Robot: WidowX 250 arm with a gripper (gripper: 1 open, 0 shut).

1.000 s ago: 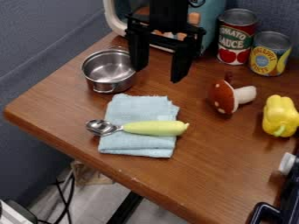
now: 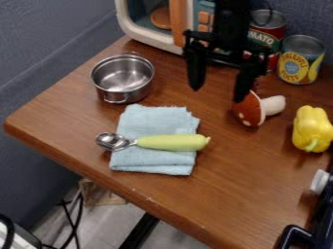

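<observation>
My black gripper (image 2: 219, 85) is open, raised over the back of the wooden table, its two fingers apart just above and left of a red-and-white toy mushroom (image 2: 254, 112). A steel pot (image 2: 123, 76) sits at the left. A pale green-handled scoop (image 2: 169, 142) lies on a folded light blue cloth (image 2: 150, 165). A yellow pepper (image 2: 311, 129) is at the right.
A tomato sauce can (image 2: 264, 39) and a yellow can (image 2: 299, 64) stand at the back right, beside a toy microwave (image 2: 138, 21). Black objects occupy the front right corner. The table's front middle is clear.
The gripper has moved right, from near the pot toward the mushroom, now partly covering the tomato can and mushroom.
</observation>
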